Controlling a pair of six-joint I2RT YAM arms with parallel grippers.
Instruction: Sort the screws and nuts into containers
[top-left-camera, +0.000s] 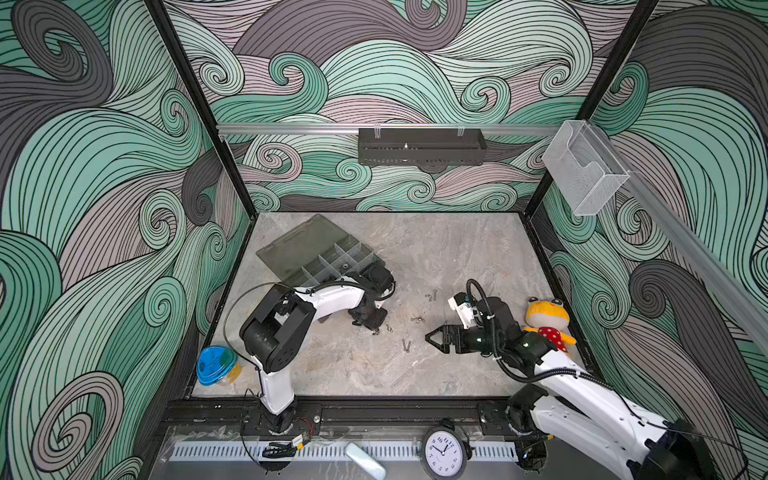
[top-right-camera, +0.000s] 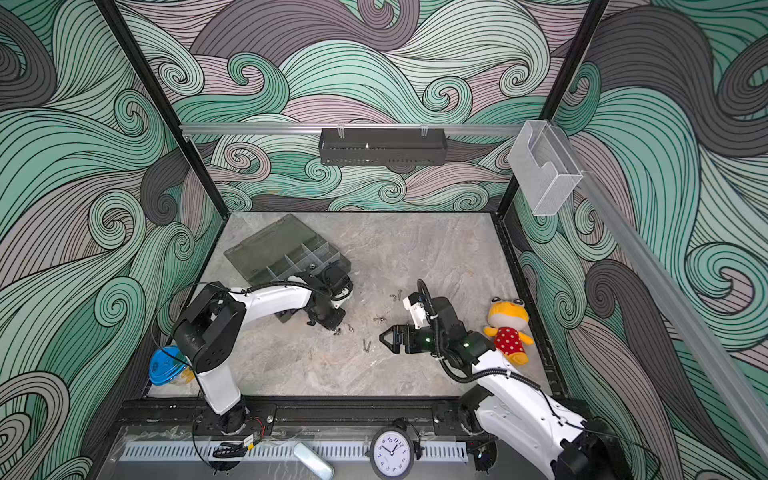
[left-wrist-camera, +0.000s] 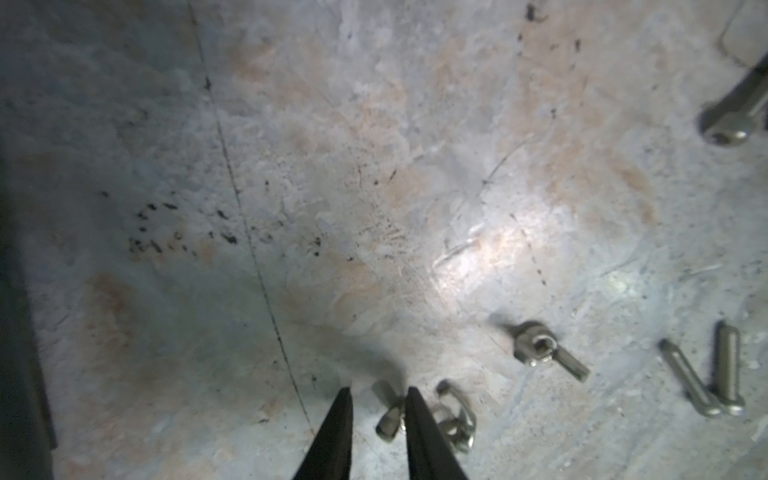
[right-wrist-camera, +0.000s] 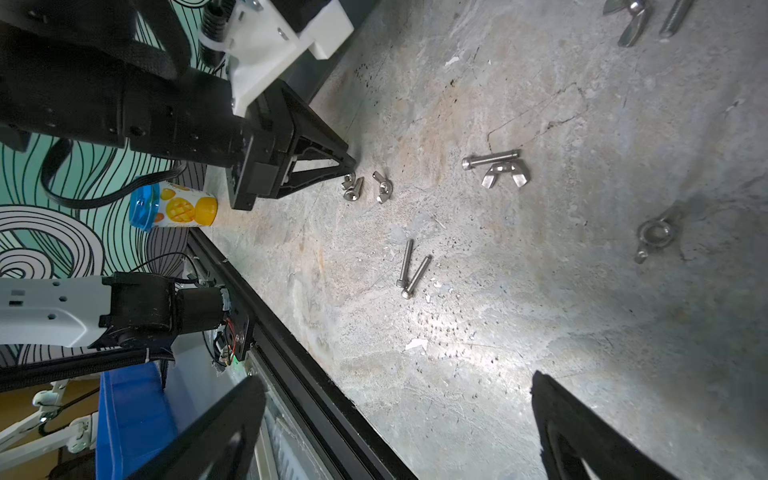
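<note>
My left gripper points down at the table with its fingers a little apart. One end of a wing nut (left-wrist-camera: 389, 424) shows in the gap near the right finger, not visibly clamped; more of the metal piece (left-wrist-camera: 460, 428) lies just right of that finger. Close by is another wing nut (left-wrist-camera: 536, 344). Two screws (right-wrist-camera: 406, 262) lie side by side on bare table, and a screw (right-wrist-camera: 492, 159) rests against a wing nut (right-wrist-camera: 505, 172). A lone nut (right-wrist-camera: 656, 232) sits farther right. My right gripper stands wide open and empty above the table.
Behind the left gripper lies the open compartment box (top-left-camera: 324, 264) with its lid folded back. A blue-lidded jar (top-left-camera: 216, 365) stands front left, a plush toy (top-left-camera: 548, 324) at the right edge. The back right of the table is clear.
</note>
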